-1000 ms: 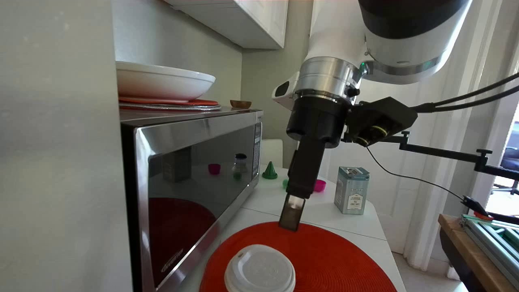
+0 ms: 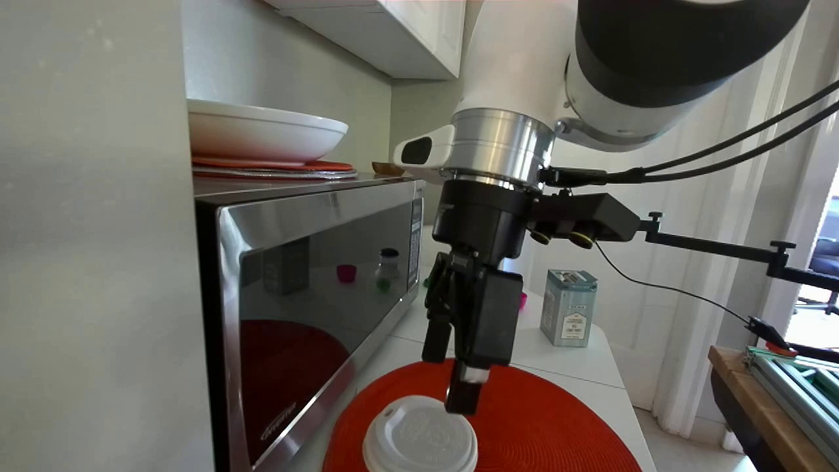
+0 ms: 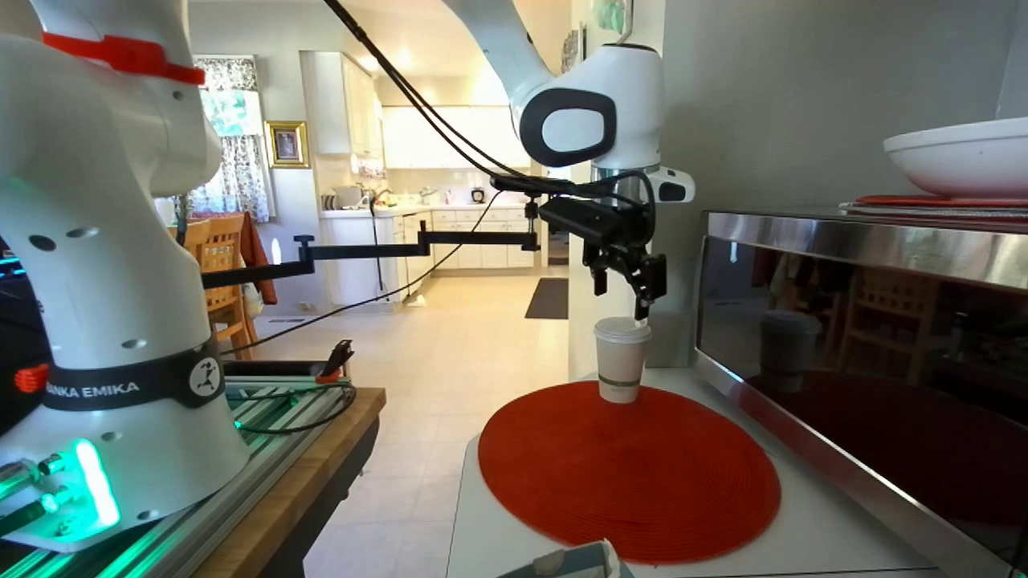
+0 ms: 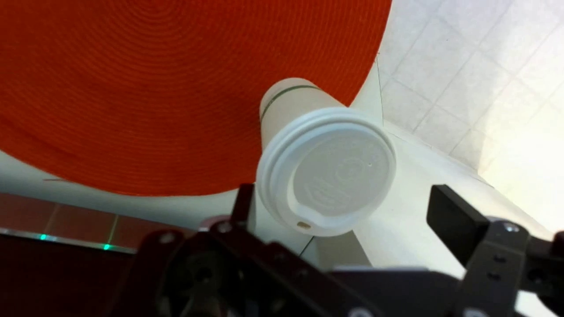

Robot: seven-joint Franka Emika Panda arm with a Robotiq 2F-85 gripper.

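A white paper cup (image 3: pixel 619 364) with a dark band near its base and a white lid (image 4: pixel 341 171) stands upright on the red round mat (image 3: pixel 617 472), close to its edge. Above the cup is my gripper (image 3: pixel 622 297), pointing down and open with nothing held. In the wrist view the lid appears between the two spread fingers, nearer the left one. From exterior view 1, the gripper (image 2: pixel 449 373) hangs just above and behind the lid. I cannot tell the exact gap between fingertips and lid.
A microwave (image 2: pixel 330 275) runs along one side of the mat, with a large white bowl (image 2: pixel 267 134) on top. A grey-blue tin box (image 2: pixel 568 308) stands toward the counter's far end. Most of the mat is bare.
My gripper has moved lower and left in exterior view 1, closer to the cup. It has also turned, so both fingers now show apart. The cup has not moved.
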